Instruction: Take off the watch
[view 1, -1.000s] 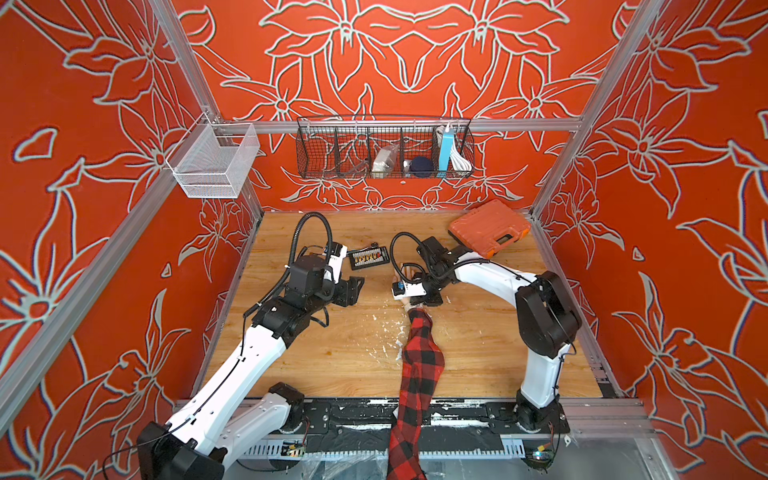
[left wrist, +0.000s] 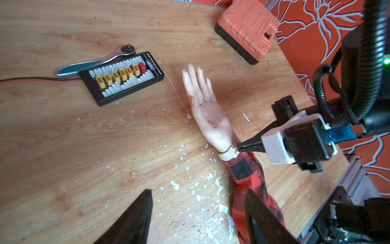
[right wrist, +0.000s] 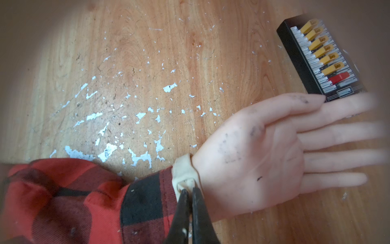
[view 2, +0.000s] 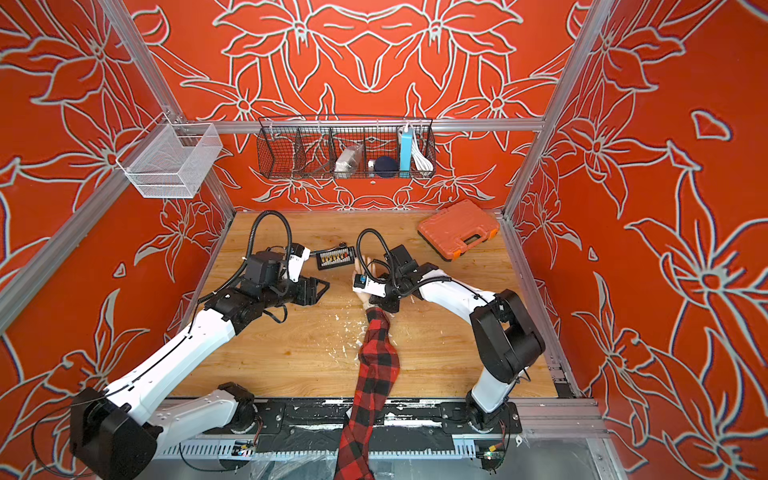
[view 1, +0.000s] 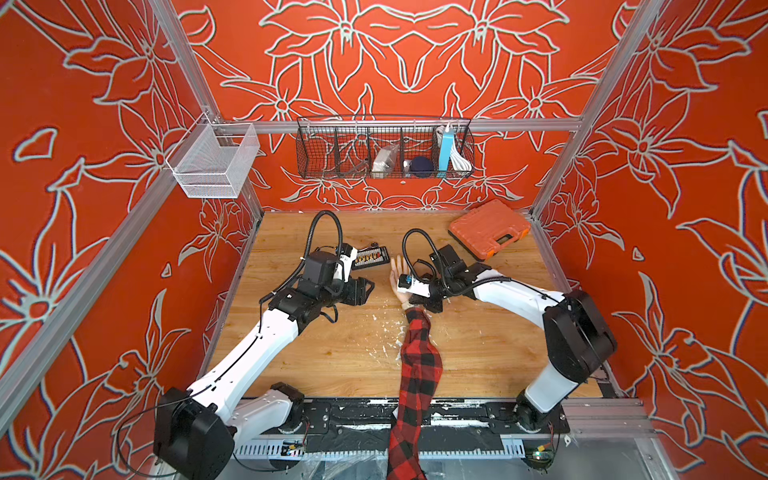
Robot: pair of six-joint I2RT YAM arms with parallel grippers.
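A cream watch band [right wrist: 183, 167] wraps the wrist of a palm-up hand [right wrist: 260, 162], whose sleeve [right wrist: 148, 199] is red-and-black plaid. My right gripper is shut, its tips meeting at the band's fold on the palm side. Whether a bit of strap is pinched there, I cannot tell. From the left wrist view, the same tips touch the band [left wrist: 228, 154] at the wrist's right edge; the watch face is hidden. My left gripper stands open and empty, to the left of the hand and over bare table.
Beyond the fingers lies a black connector board [left wrist: 126, 77] with a ratchet [left wrist: 95, 63] behind it. An orange case [view 1: 489, 228] sits at the back right. Wire baskets [view 1: 384, 152] hang on the back wall. Free table lies left of the hand.
The right arm has shifted slightly rightward at its elbow, with its gripper staying at the wrist. The left gripper has edged a little to the right, toward the hand.
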